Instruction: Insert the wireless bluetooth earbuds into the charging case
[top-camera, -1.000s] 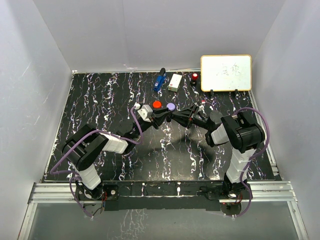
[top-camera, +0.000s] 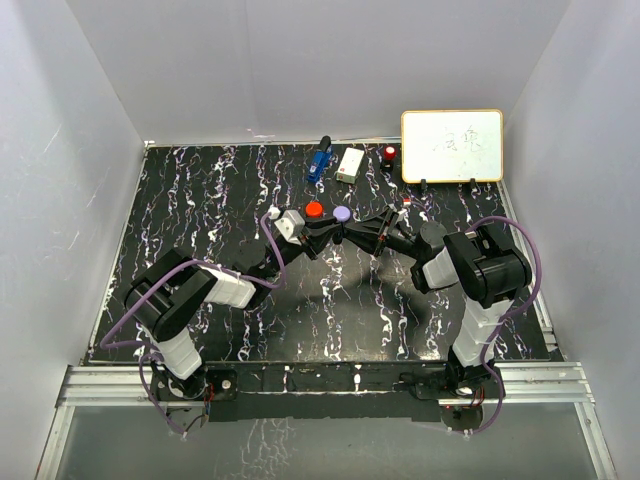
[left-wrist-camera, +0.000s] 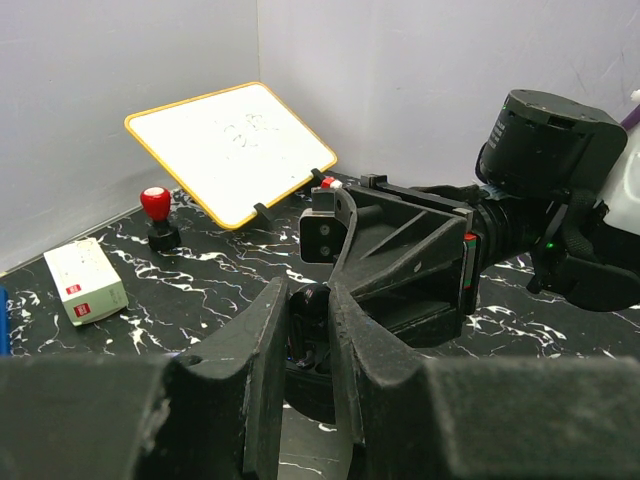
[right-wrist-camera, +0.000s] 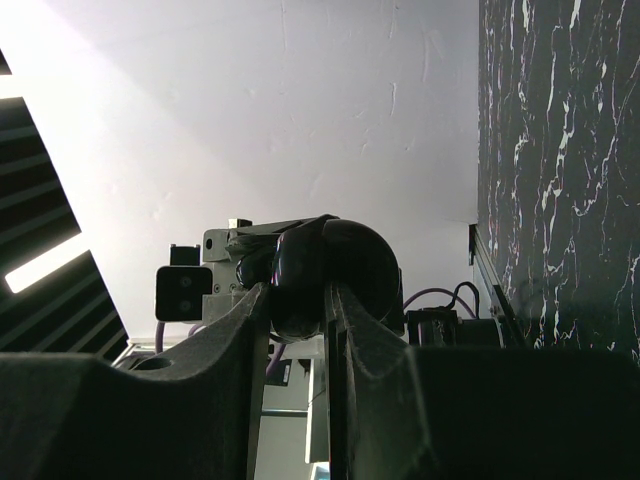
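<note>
My two grippers meet over the middle of the table. In the left wrist view my left gripper is shut on a small glossy black earbud (left-wrist-camera: 308, 312), held at the opening of the black charging case. My right gripper is shut on that glossy black case (right-wrist-camera: 355, 265), seen up close in the right wrist view with its rounded body above the fingertips. How far the earbud sits inside the case is hidden by the fingers.
Behind the grippers stand a red lid (top-camera: 314, 208), a purple lid (top-camera: 342, 213), a blue tool (top-camera: 320, 160), a white box (top-camera: 349, 165), a red-topped stamp (top-camera: 388, 157) and a whiteboard (top-camera: 451, 146). The front of the table is clear.
</note>
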